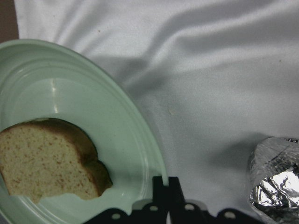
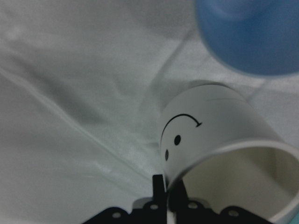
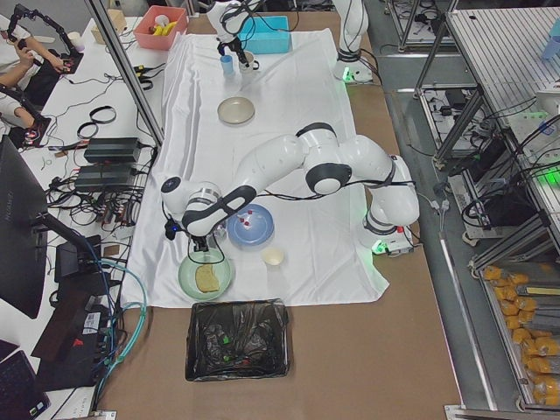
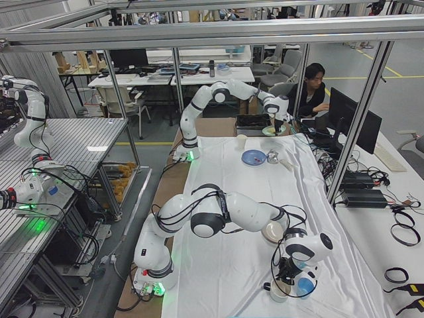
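Note:
A bread slice (image 1: 46, 158) lies on a green plate (image 3: 190, 284). My left gripper is shut on the plate's rim, beside a crumpled foil item (image 1: 275, 182). At the far end of the table my right gripper is shut on the rim of a white mug (image 2: 210, 116) with a smiley face, next to a blue cup (image 2: 247, 32).
A blue plate (image 3: 250, 226) and a cream cup (image 3: 272, 256) sit near the green plate. A beige plate (image 3: 235, 110) lies mid-table. A black-lined bin (image 3: 236, 341) is beyond the cloth's near edge; a turquoise bin (image 3: 267, 39) is at the far edge.

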